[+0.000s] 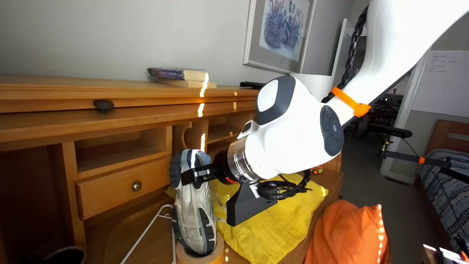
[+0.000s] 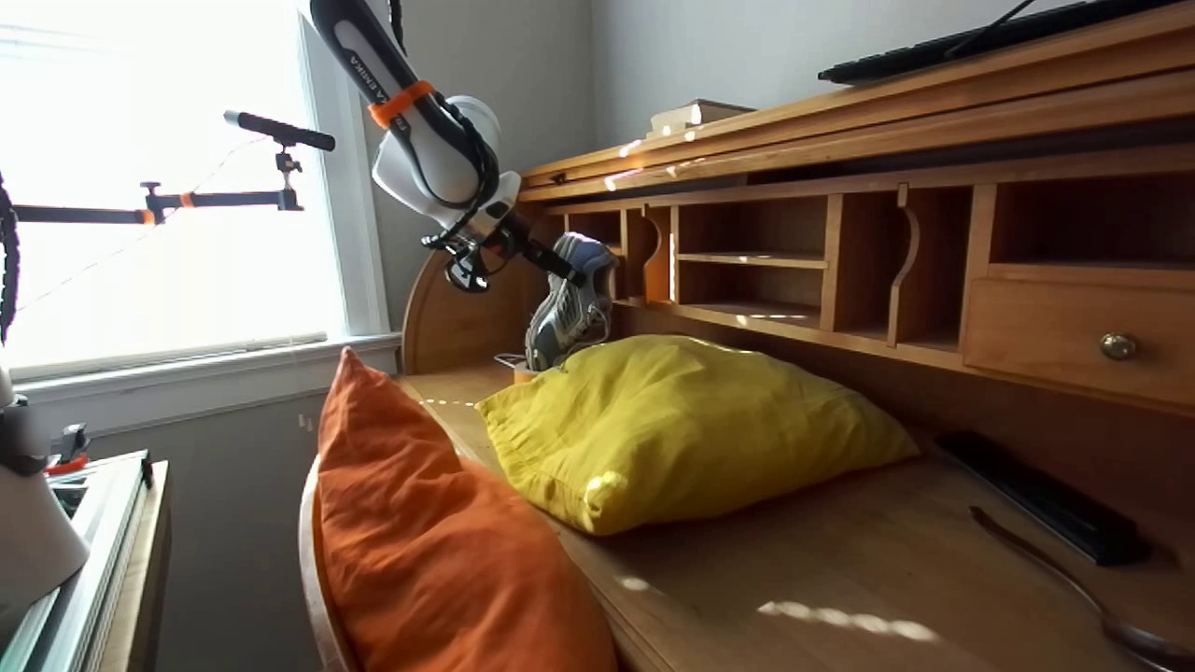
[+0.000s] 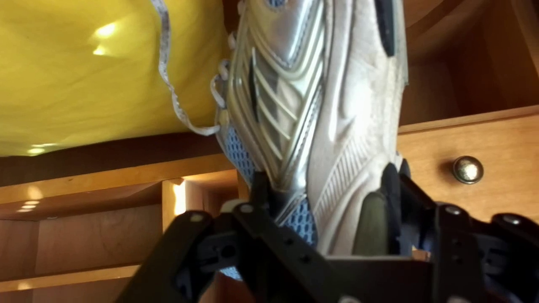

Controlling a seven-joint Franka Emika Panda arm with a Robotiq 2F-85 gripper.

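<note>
A grey and white running shoe with blue mesh stands on end in exterior view 1, its sole facing that camera. My gripper is shut across its upper end. Close up in the wrist view, the shoe fills the space between the fingers, and a loose lace hangs off its side. Its lower end is over a roll of tan tape; whether it rests on the roll I cannot tell. From the other side, the shoe leans beyond the yellow pillow.
A yellow pillow lies on the desk beside the shoe, and an orange pillow sits at the desk's front. Close by are a white hanger and a drawer. Farther along, a black remote and a spoon lie flat.
</note>
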